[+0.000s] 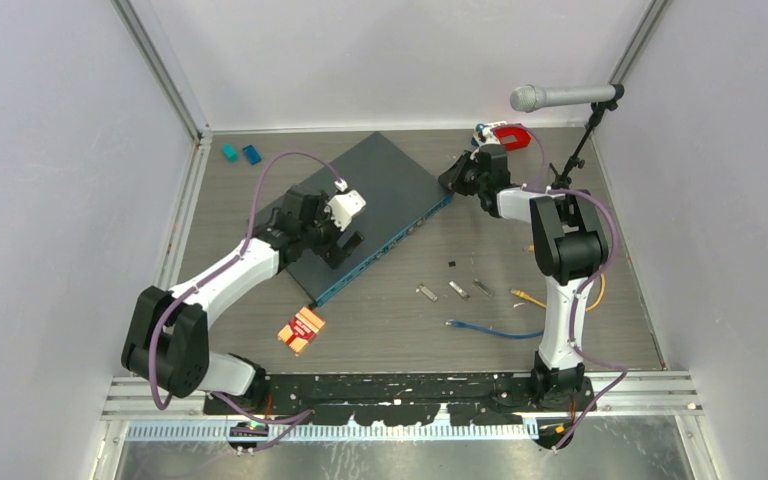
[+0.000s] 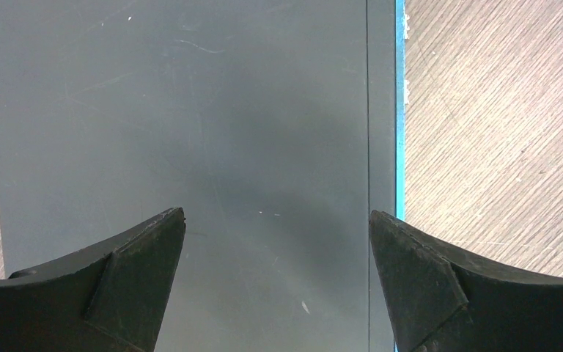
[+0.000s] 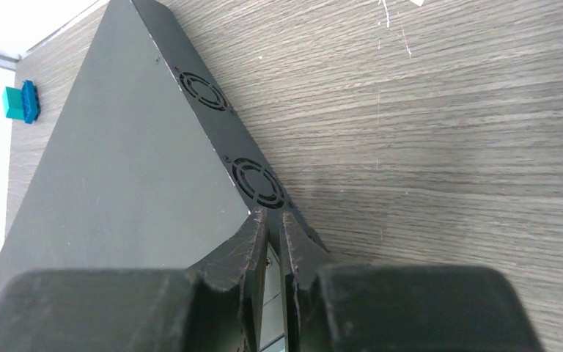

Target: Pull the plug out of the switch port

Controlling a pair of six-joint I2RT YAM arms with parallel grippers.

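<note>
The dark switch (image 1: 385, 175) lies diagonally on the table, with a blue strip along its front edge (image 2: 399, 125). My left gripper is open above its lid with nothing between the fingers. My right gripper (image 1: 449, 176) is at the switch's far right corner; in the right wrist view its fingertips (image 3: 290, 227) are close together beside the vented side (image 3: 258, 183). I cannot make out a plug or what, if anything, lies between them.
Loose modules (image 1: 458, 289), a blue cable (image 1: 490, 330) and yellow cable (image 1: 527, 296) lie in front. An orange-red box (image 1: 301, 330) sits near left. A microphone stand (image 1: 580, 145) rises at back right.
</note>
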